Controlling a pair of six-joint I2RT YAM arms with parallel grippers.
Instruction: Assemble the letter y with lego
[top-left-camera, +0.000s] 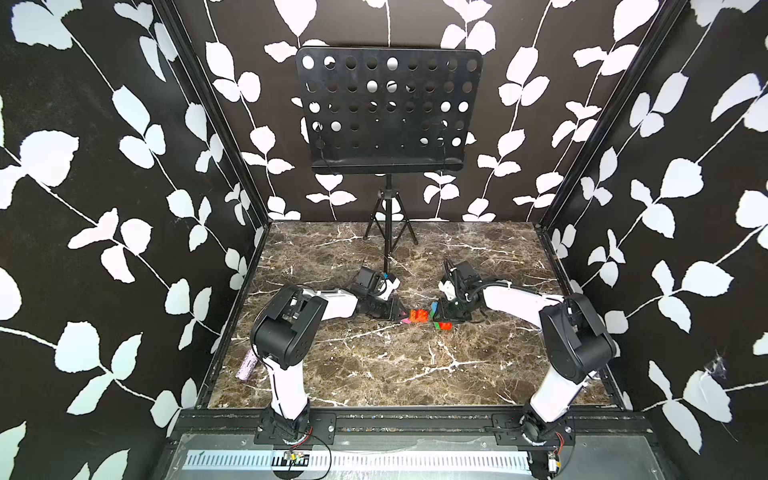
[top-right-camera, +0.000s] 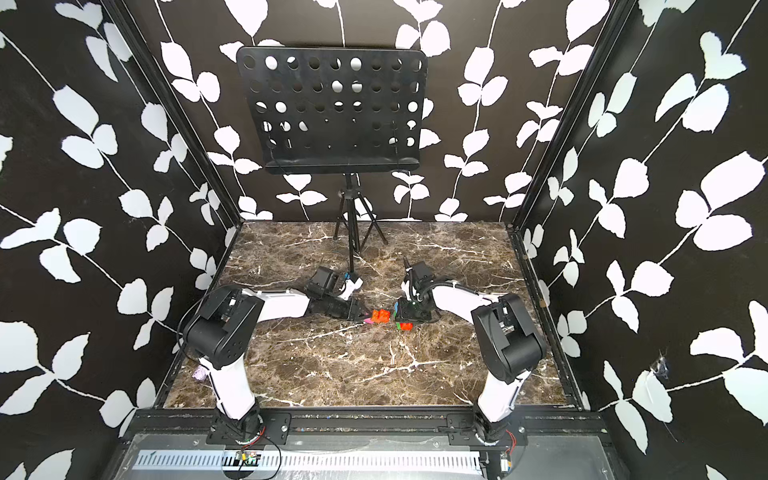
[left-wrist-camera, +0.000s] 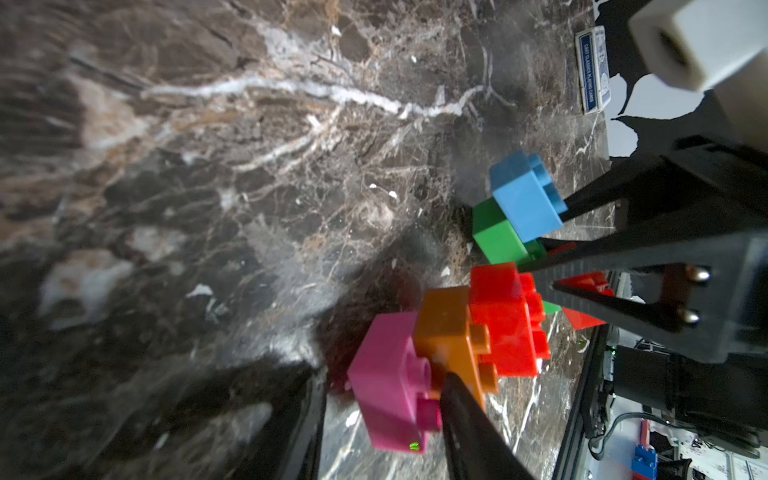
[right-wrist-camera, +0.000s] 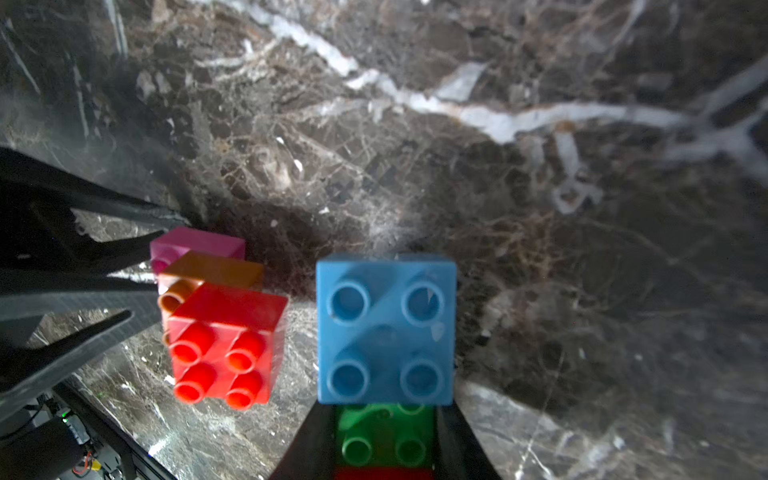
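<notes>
In the left wrist view a joined pink brick (left-wrist-camera: 388, 376), orange brick (left-wrist-camera: 444, 328) and red brick (left-wrist-camera: 504, 320) extend from my left gripper, shut on the pink end. My right gripper is shut on a stack of light blue (right-wrist-camera: 385, 328) and green (right-wrist-camera: 376, 436) bricks, with a red brick (right-wrist-camera: 384, 473) at the edge of the right wrist view. The blue end sits just beside the red end of the other row, seemingly apart.
A black music stand (top-left-camera: 388, 112) stands at the back. A pale patterned object (top-left-camera: 248, 364) lies at the front left. The marble table (top-left-camera: 360, 376) is clear around the bricks.
</notes>
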